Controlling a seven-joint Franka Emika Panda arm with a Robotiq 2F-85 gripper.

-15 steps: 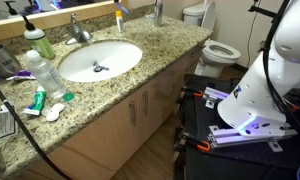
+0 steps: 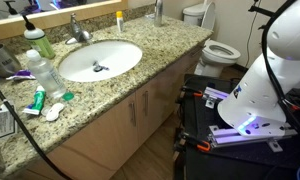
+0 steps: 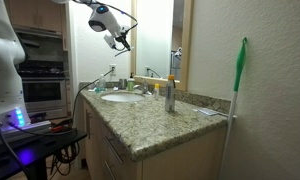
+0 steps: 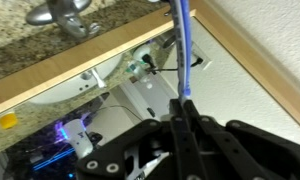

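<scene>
A long, slim blue object (image 4: 183,50), perhaps a brush or a handle, runs from the top of the wrist view down to my gripper, which is shut on its near end. In exterior view 2 the gripper (image 3: 124,43) hangs high in front of the mirror, well above the counter, and the blue object is too small to make out there. Exterior view 1 shows the arm's white base (image 2: 255,105) but not the gripper.
The speckled counter (image 2: 165,60) holds a white sink (image 2: 100,60), with a faucet (image 2: 79,32) behind it. A clear bottle (image 2: 45,75), a green tube (image 2: 36,100) and a soap bottle (image 2: 38,40) stand or lie left of the sink. A grey bottle (image 3: 170,94) stands near the counter's right end.
The counter items have not moved.
</scene>
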